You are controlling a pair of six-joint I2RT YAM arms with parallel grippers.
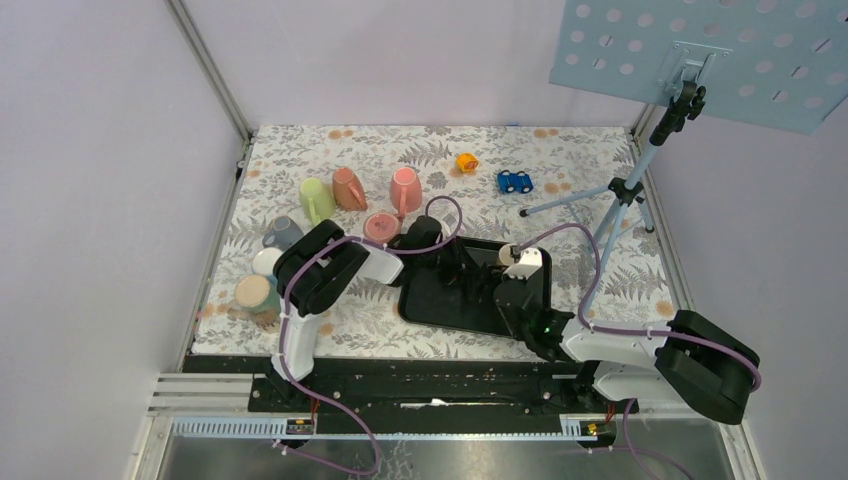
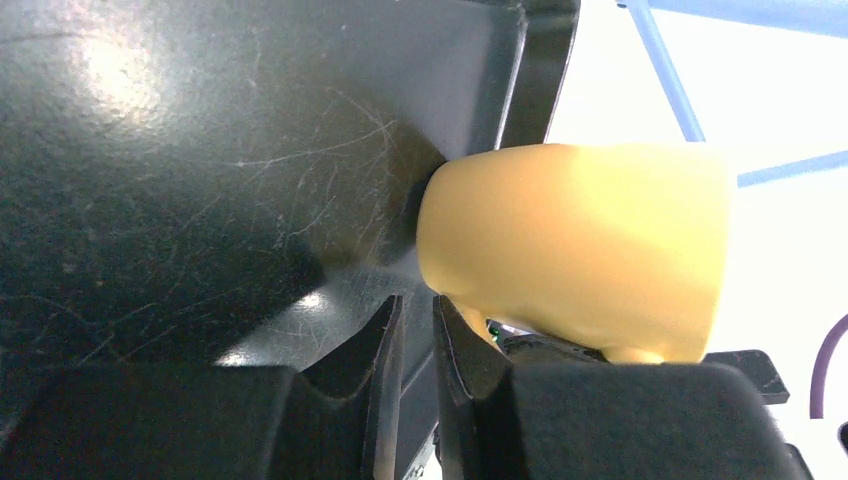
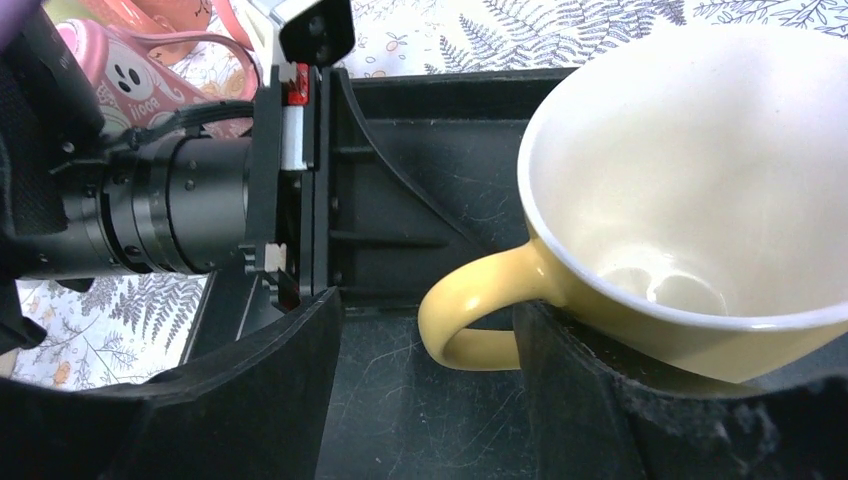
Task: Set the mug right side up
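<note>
A yellow mug (image 2: 570,225) with white interior stands upright at the right end of the black tray (image 1: 440,310). In the right wrist view its opening (image 3: 680,160) faces me and its handle (image 3: 460,300) sits between the fingers of my right gripper, which stand part open around it. My left gripper is low over the tray beside the mug, fingertips close together near its handle side; whether they pinch anything is hidden.
Several mugs (image 1: 405,185) stand at the back left and left of the table. A small orange toy (image 1: 467,162) and a blue toy car (image 1: 515,182) lie at the back. A tripod (image 1: 625,195) occupies the right side.
</note>
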